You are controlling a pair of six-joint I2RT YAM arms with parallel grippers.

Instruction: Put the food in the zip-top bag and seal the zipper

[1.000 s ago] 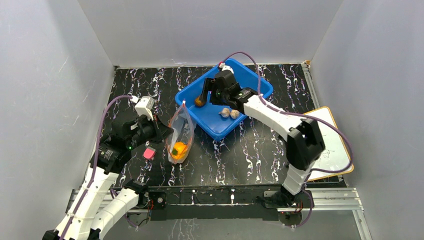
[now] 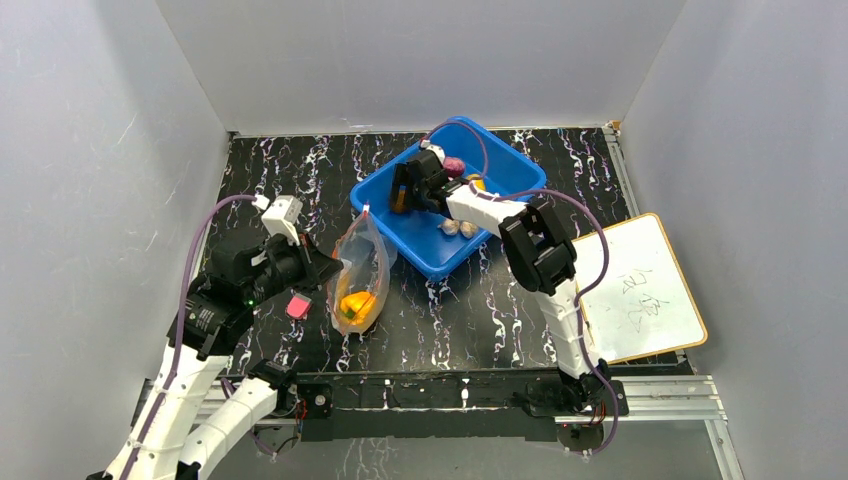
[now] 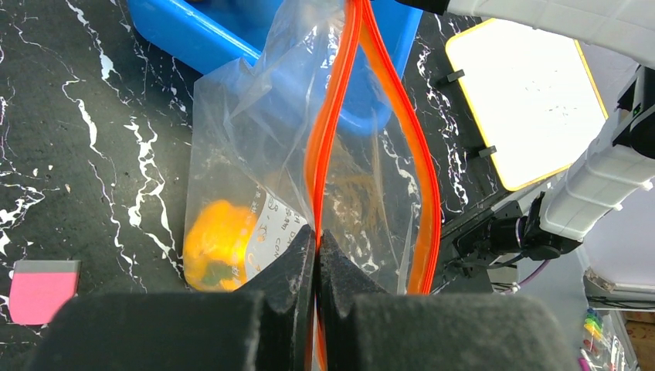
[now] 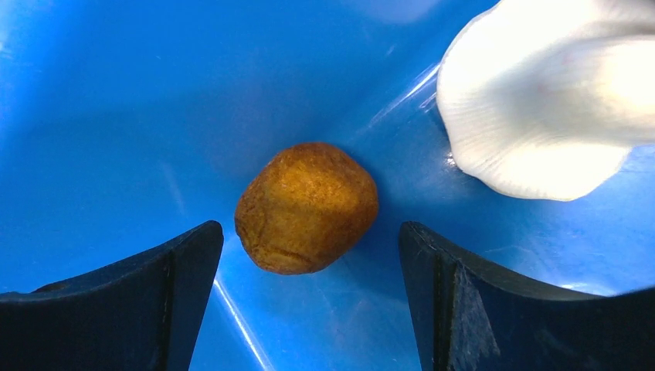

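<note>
My left gripper is shut on the rim of the clear zip top bag (image 3: 255,116), which hangs with its orange zipper (image 3: 334,116) parted. Inside the bag, low down, lies a yellow pepper (image 2: 356,307). My right gripper reaches down into the blue bin, its fingers wide apart. Between and just beyond those fingertips sits a brown, potato-like lump (image 4: 307,207) on the bin floor; neither finger visibly touches it. A white mushroom-shaped piece (image 4: 533,100) is beside it, toward the upper right of the right wrist view.
The blue bin (image 2: 408,247) also holds two garlic bulbs (image 2: 459,228), a reddish-purple item (image 2: 453,166) and something yellow (image 2: 476,182). A pink block (image 2: 298,306) lies left of the bag. The whiteboard (image 2: 640,290) is at right. Front-centre table is bare.
My right gripper has descended into the bin and closed in on the brown lump. The left gripper keeps its grip; the bag has shifted slightly.
</note>
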